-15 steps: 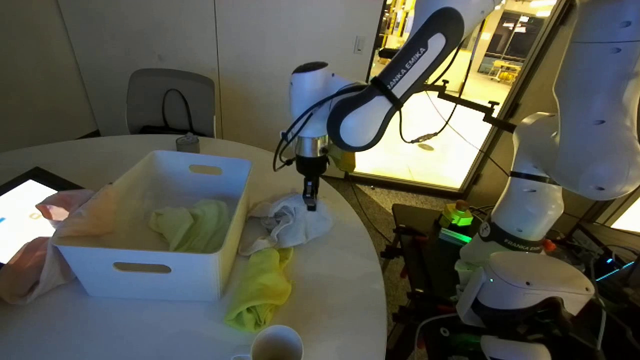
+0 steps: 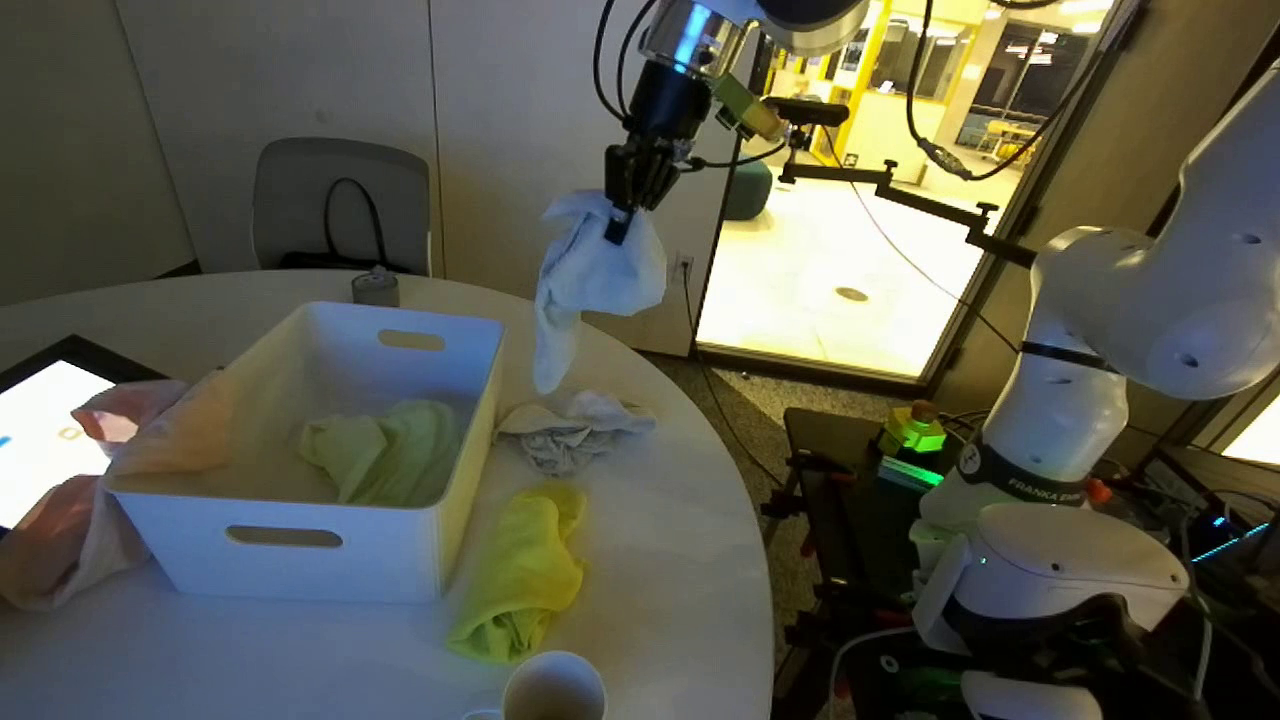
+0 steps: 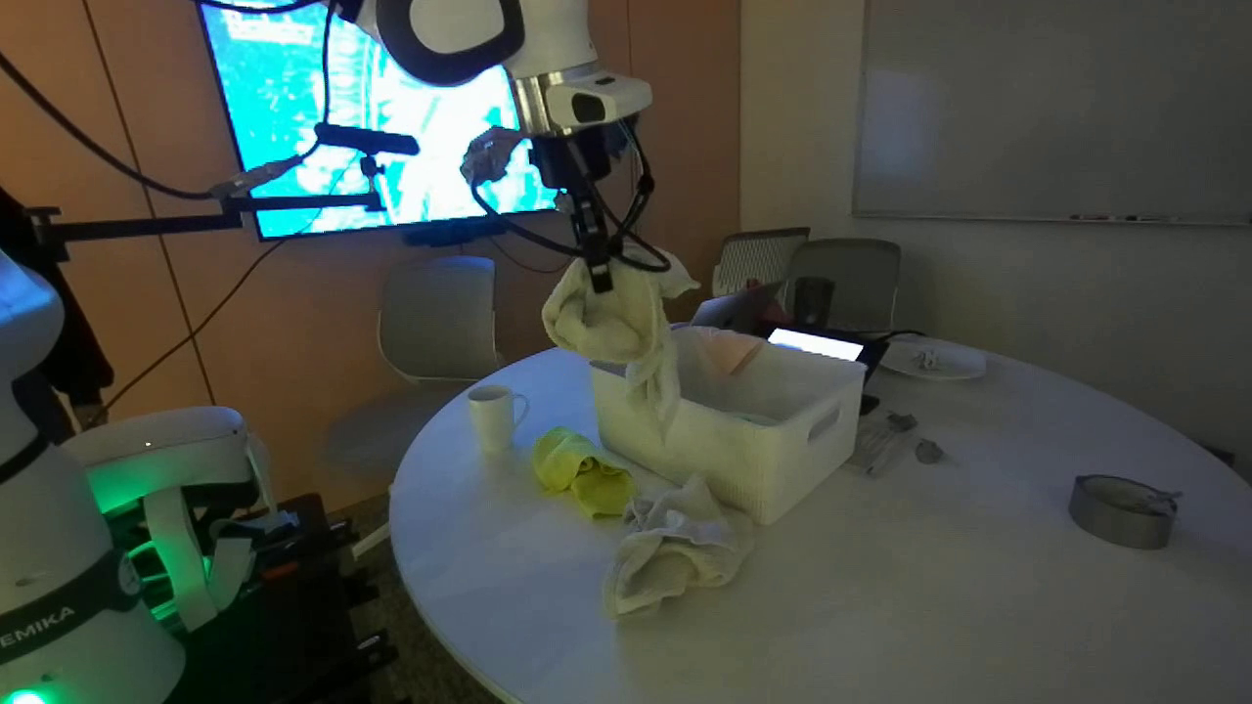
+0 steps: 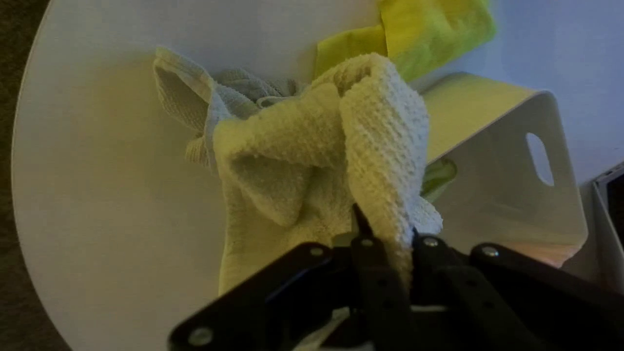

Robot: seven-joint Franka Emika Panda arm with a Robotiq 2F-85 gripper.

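Note:
A pale white towel (image 2: 600,266) hangs in the air from my gripper (image 2: 618,222), which is shut on a fold of it. In the wrist view the towel (image 4: 383,146) bunches over the fingers and hides much of what lies below. The white box (image 2: 336,552) stands on the table to the left of the towel in exterior view 1. Inside it lies a light green cloth (image 2: 390,450), and a pink cloth (image 2: 180,434) drapes over its left side. A greyish cloth (image 3: 681,546) rests crumpled on the table beside the box, with a yellow cloth (image 3: 582,471) close by.
A white mug (image 3: 493,418) stands near the table edge. Farther off are a roll of tape (image 3: 1123,511), a plate (image 3: 934,360) and a bright screen (image 2: 54,420). The table between the tape and the greyish cloth is bare.
My gripper has risen well above the table, lifting the white towel off it. The greyish cloth stays behind on the table, now uncovered. Box and yellow cloth look unmoved.

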